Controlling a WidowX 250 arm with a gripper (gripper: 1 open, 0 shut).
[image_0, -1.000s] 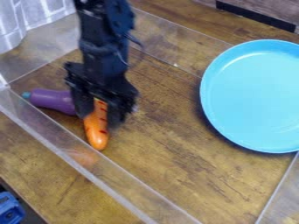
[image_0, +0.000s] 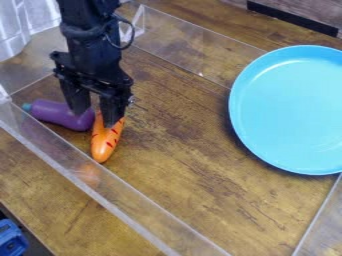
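My black gripper hangs from the top left over a purple eggplant-like toy and an orange carrot toy, both lying on the wooden table. Its lower parts overlap the upper ends of both toys; I cannot tell whether they touch, or how the fingers stand.
A large light-blue plate fills the right side. Clear plastic walls border the work area. A blue object sits at the lower left corner. The middle and lower right of the table are otherwise bare.
The gripper has moved leftward and sharpened from blur over the last second. The two toys look nearly in the same places.
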